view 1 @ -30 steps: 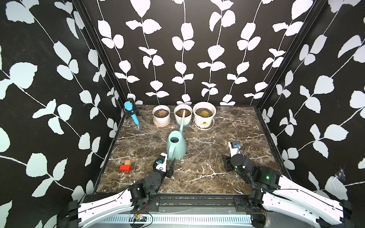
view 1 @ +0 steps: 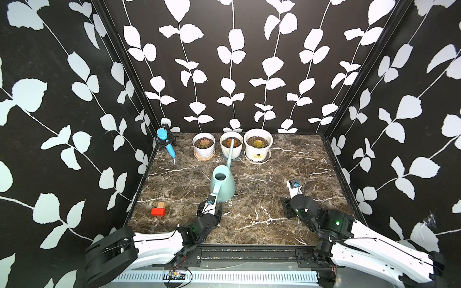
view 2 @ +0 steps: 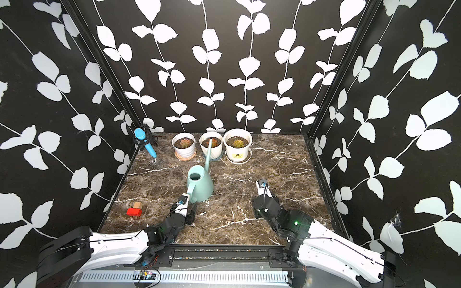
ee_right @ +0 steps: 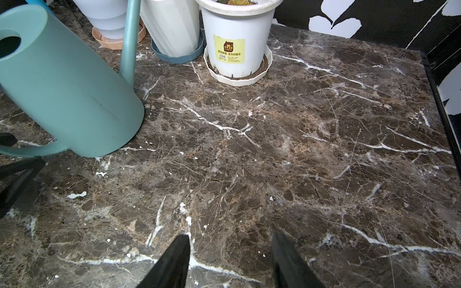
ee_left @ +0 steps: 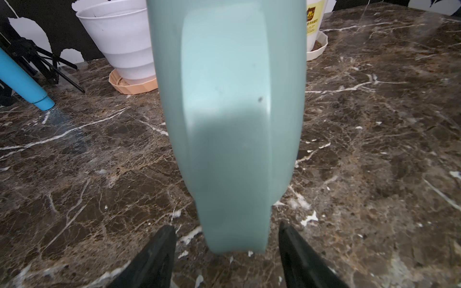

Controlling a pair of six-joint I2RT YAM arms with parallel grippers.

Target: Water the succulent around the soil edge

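A mint watering can (view 1: 223, 187) stands on the marble counter, its long spout reaching over the middle pot (view 2: 207, 149). Its handle (ee_left: 230, 182) fills the left wrist view. My left gripper is open around the handle's lower end, fingers apart from it. My right gripper stands open over bare counter at the right, nothing between its fingers. Small succulents grow in the left pot (view 1: 203, 149), the middle pot and the larger right pot (view 1: 257, 151), each pot on a saucer at the back.
A blue tool on a black stand (view 1: 168, 146) is at the back left. Small red and tan blocks (view 1: 158, 211) lie front left. The right half of the counter (view 1: 307, 172) is mostly clear.
My left arm has moved forward and slightly right, bringing its gripper up to the can's handle. My right gripper has shifted very slightly left.
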